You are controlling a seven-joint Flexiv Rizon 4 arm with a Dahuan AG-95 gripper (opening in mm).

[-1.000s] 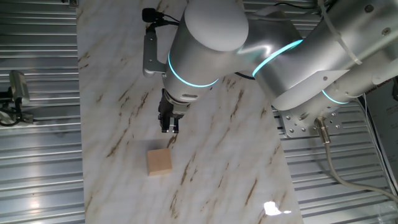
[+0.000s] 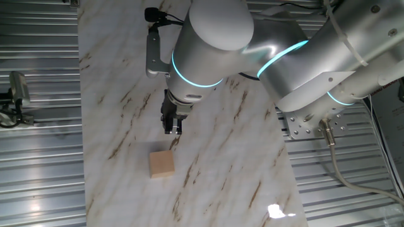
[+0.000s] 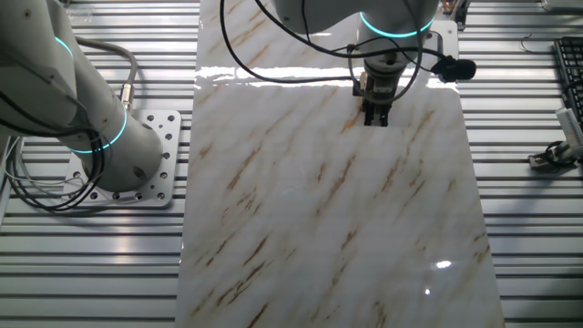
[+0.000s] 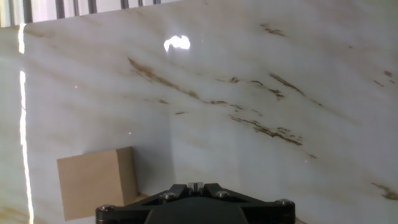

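A plain light wooden block [image 2: 161, 164] rests on the marble-patterned table top. In the wrist view the block [image 4: 92, 185] lies at the lower left, beside the gripper and apart from it. My gripper [image 2: 173, 132] hangs over the table just behind the block in exterior view 1. From the wrist camera, the gripper appears shut, its fingertips together in the middle with nothing visible between them. Exterior view 2 shows the gripper [image 3: 375, 121] near the table's far end; the block cannot be seen there.
The marble table top [image 2: 227, 170] is otherwise bare, with wide free room around the block. Ribbed metal rails [image 2: 38, 170] run along both sides. A small camera on a mount [image 2: 19, 94] stands off the left edge. Loose cables [image 3: 301, 68] loop around the wrist.
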